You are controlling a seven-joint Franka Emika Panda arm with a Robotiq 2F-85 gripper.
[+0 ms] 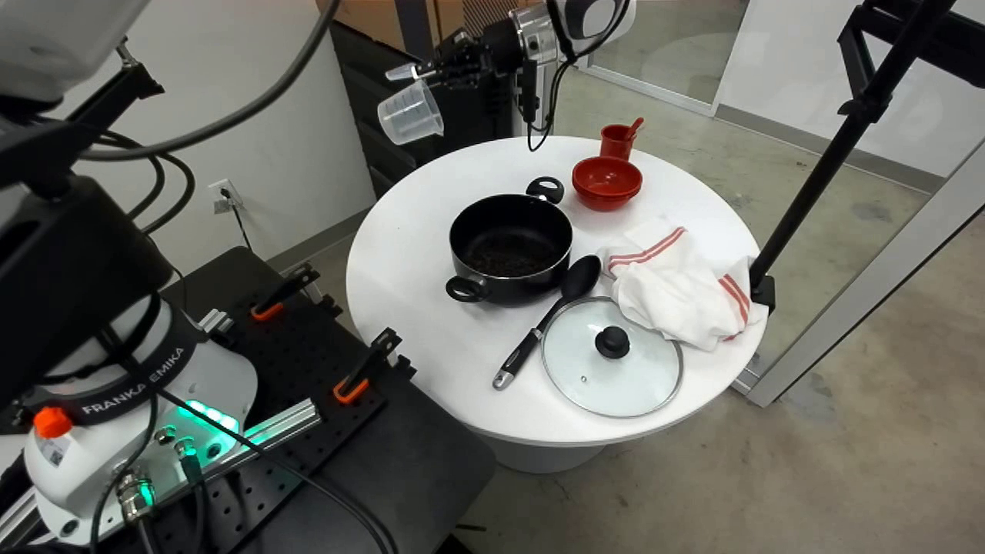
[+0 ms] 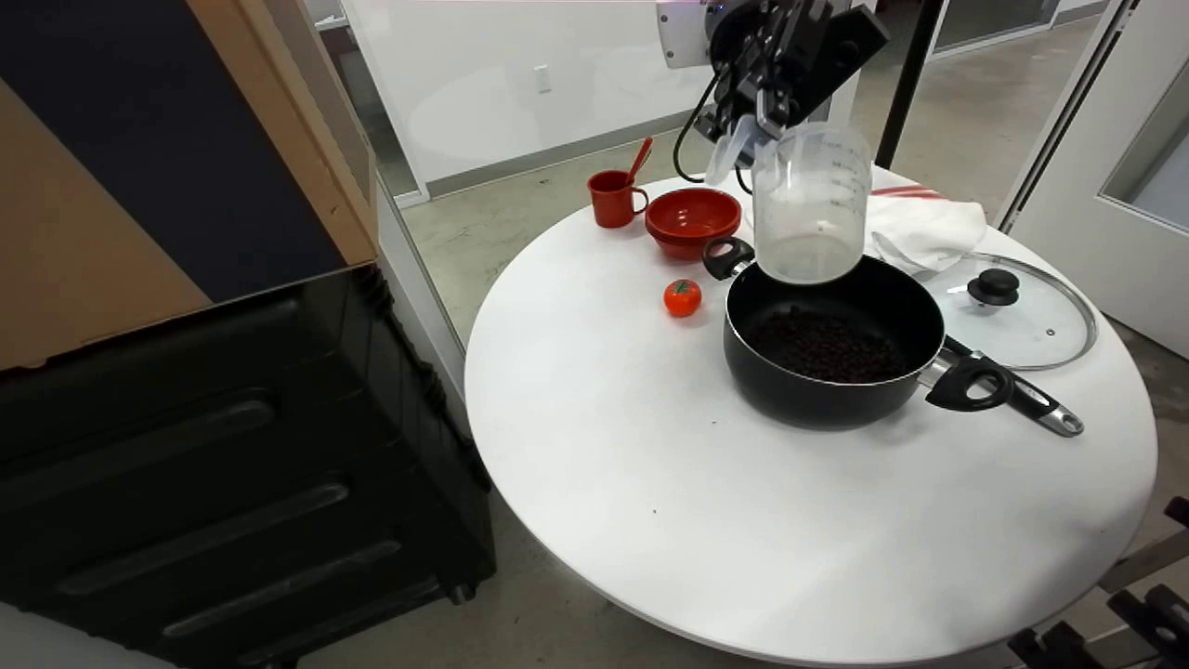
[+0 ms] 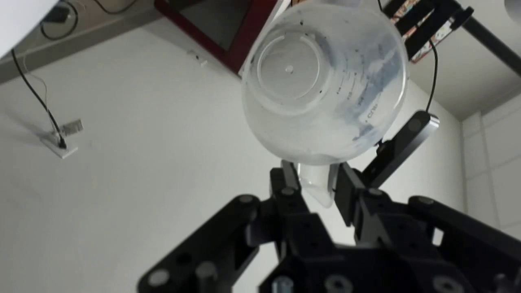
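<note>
A clear plastic measuring cup (image 1: 411, 115) hangs in the air, tilted, past the far left edge of the table in exterior view 1. My gripper is shut on its handle (image 3: 316, 176), which shows between the fingers in the wrist view. Apart from a few dark specks, the inside of the cup (image 3: 293, 97) looks empty. On the table stands a black pot (image 1: 510, 286), uncovered, with small dark beans (image 2: 830, 347) over its bottom. In exterior view 2 the cup (image 2: 811, 206) overlaps the pot's back rim.
A glass lid (image 1: 591, 374), black spoon (image 1: 522, 355) and white towel (image 1: 660, 300) lie around the pot. Red bowls (image 1: 606, 183), a red mug (image 1: 616, 143) and a tomato (image 2: 682, 297) are toward the back. The white table (image 2: 624, 468) is clear at front in exterior view 2.
</note>
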